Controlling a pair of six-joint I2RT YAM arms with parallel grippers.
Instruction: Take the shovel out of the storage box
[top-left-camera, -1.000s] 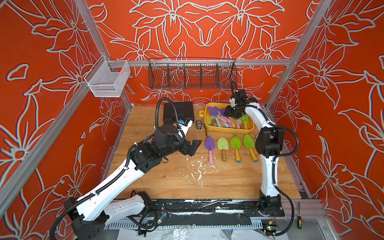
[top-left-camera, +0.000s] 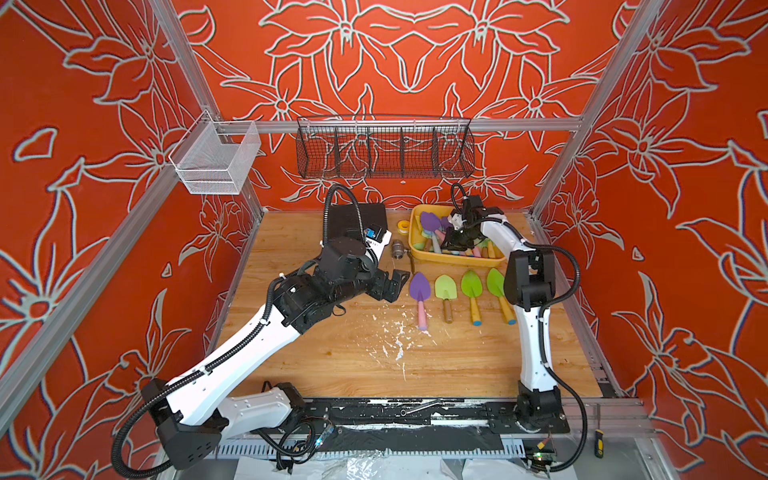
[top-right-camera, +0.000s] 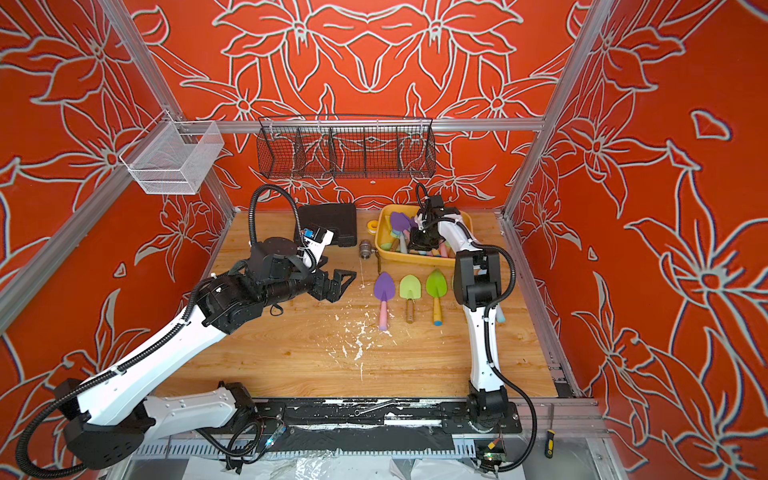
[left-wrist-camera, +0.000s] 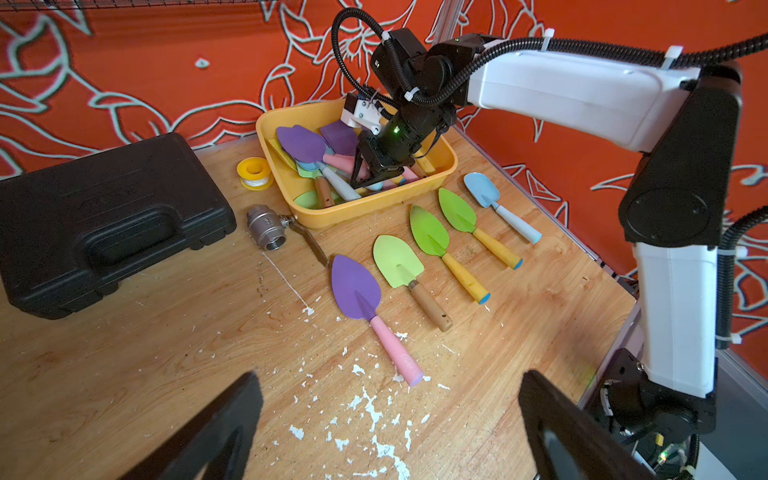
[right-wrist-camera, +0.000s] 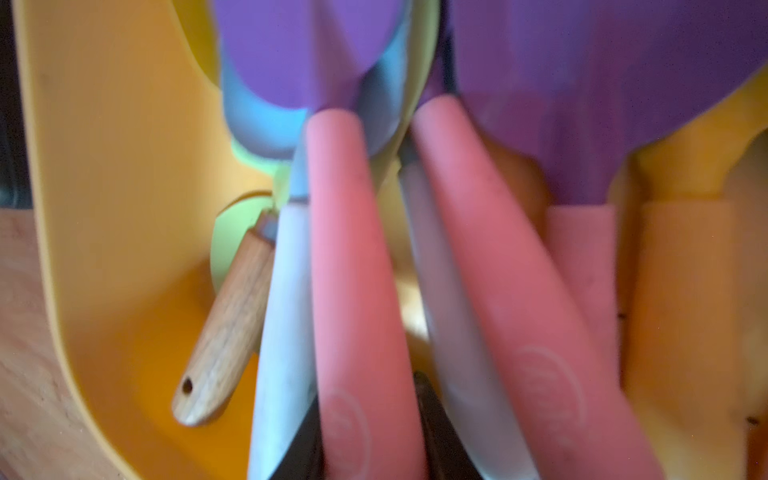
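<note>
Inside the yellow storage box (left-wrist-camera: 336, 216), several shovels lie heaped, with purple blades and pink, pale blue, wooden and orange handles. My right gripper reaches down into the box; its dark fingers (right-wrist-camera: 302, 456) sit either side of a pink handle (right-wrist-camera: 352, 264) belonging to a purple-bladed shovel (right-wrist-camera: 276, 48), and are shut on it. Out over the table my left gripper (top-left-camera: 396, 285) hangs open and empty. A row of removed shovels rests in front of the box: purple (left-wrist-camera: 356, 286), pale green (left-wrist-camera: 396, 260), two green (left-wrist-camera: 430, 230), and light blue (left-wrist-camera: 481, 189).
A black case (left-wrist-camera: 112, 216) stands left of the box. Between them lie a yellow tape roll (left-wrist-camera: 254, 172) and a metal valve (left-wrist-camera: 266, 228). Wire baskets hang on the back wall (top-left-camera: 384, 148). The front table area is clear apart from white flakes (left-wrist-camera: 372, 416).
My right gripper has come down and forward into the box, onto the handles, and now has one between its fingers. The left arm has shifted slightly right and toward the back. Shovels on the table stay put.
</note>
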